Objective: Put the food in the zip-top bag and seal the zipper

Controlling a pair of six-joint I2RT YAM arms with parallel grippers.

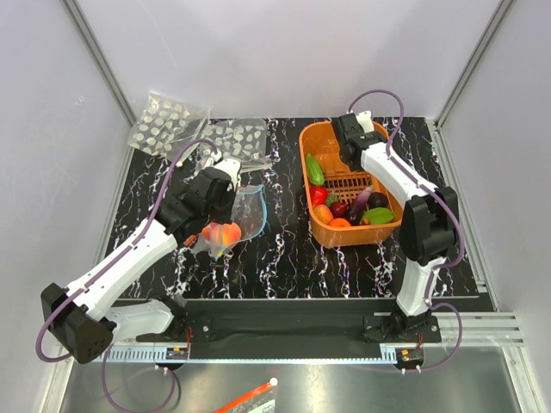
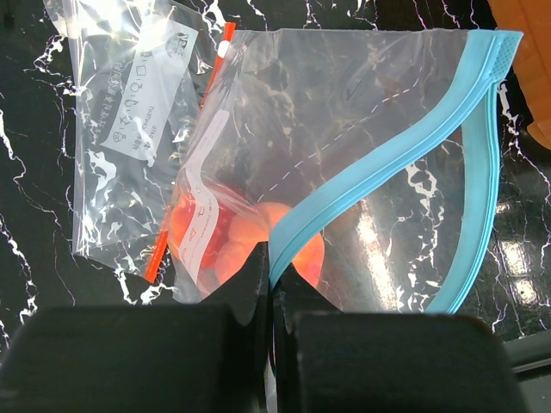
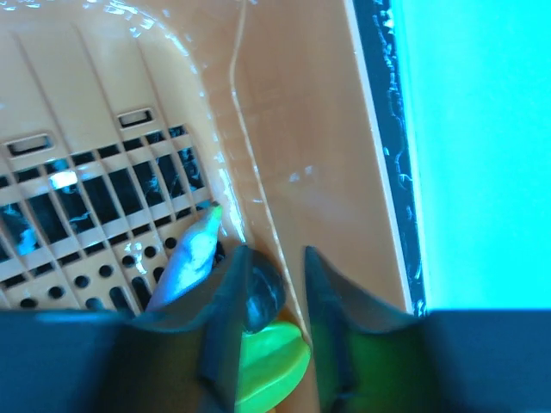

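Note:
The clear zip top bag (image 2: pixel 336 95) with a blue zipper (image 2: pixel 379 175) lies on the left of the table, its mouth spread. Round orange-red food (image 2: pixel 245 245) rests inside. My left gripper is shut on the bag at the zipper's near edge. Over the orange basket (image 1: pixel 307 219), towards its far right, is my right gripper (image 1: pixel 351 163). In the right wrist view its blurred fingers (image 3: pixel 323 297) stand apart, with only background seen in the gap. Beyond them lie a purple eggplant (image 3: pixel 191 258), a dark round item (image 3: pixel 263 292) and a green pepper (image 3: pixel 274 366).
More produce fills the basket's near and left parts, including a long green vegetable (image 1: pixel 315 169) and a red pepper (image 1: pixel 318 195). Flat clear packaging (image 1: pixel 168 120) lies at the back left. An orange-zipped bag (image 2: pixel 120 163) sits beside the blue one. Bare table separates bag and basket.

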